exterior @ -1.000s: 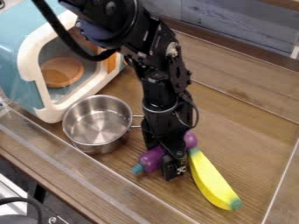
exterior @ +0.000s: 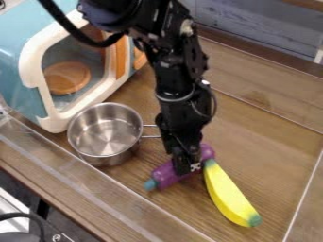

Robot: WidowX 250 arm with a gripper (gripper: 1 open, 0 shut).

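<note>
My black gripper [exterior: 184, 163] points down over a purple toy eggplant [exterior: 168, 177] with a teal tip, lying at a slant on the wooden surface. The fingertips are at the eggplant, partly over it; whether they close on it is unclear. A yellow toy banana [exterior: 229, 198] with a teal end lies just to the right. A steel pot [exterior: 104, 137] with a handle stands to the left.
A blue and white toy appliance [exterior: 51, 95] with an orange bowl inside stands at the back left. A wall [exterior: 265, 28] runs along the back. The wood at the right is clear.
My gripper has risen and shifted slightly back from where it was lower over the eggplant. The eggplant and banana look nearly unmoved.
</note>
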